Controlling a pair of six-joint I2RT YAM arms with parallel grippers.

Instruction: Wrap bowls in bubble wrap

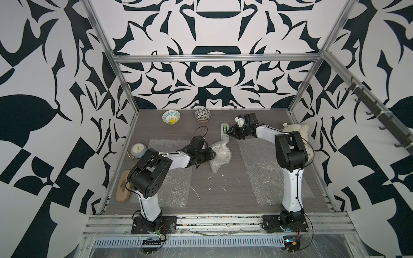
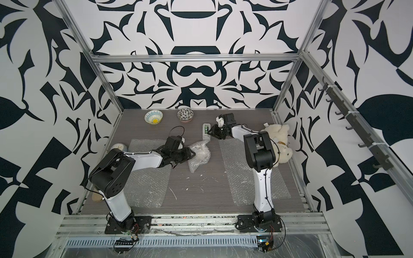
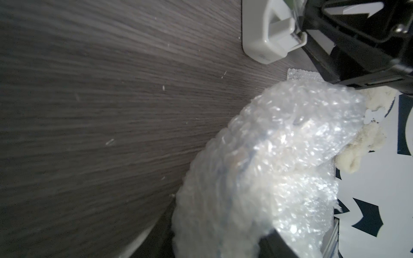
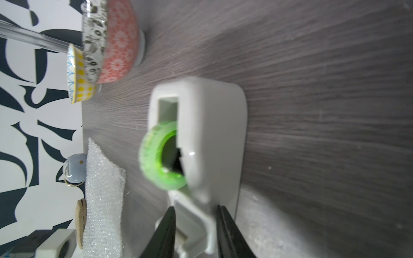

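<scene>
A bubble-wrapped bundle (image 1: pixel 220 155) lies in the middle of the table, with a blue pattern faintly showing through the wrap in the left wrist view. My left gripper (image 1: pixel 210 152) is at its left side, fingers mostly hidden by the wrap (image 3: pixel 258 150); its grip is unclear. My right gripper is part open at the white tape dispenser (image 4: pixel 219 137) with its green tape roll (image 4: pixel 152 159), fingers low at the dispenser's near end. A blue-yellow bowl (image 1: pixel 171 116) and a speckled bowl (image 1: pixel 202 113) stand at the back left.
Flat bubble wrap sheets (image 1: pixel 172 193) (image 1: pixel 266 180) lie at left and right. A candle-like jar (image 1: pixel 138 149) and wooden board (image 1: pixel 123 185) line the left edge; a teddy bear (image 2: pixel 279 150) sits at the right. The front middle is clear apart from scraps.
</scene>
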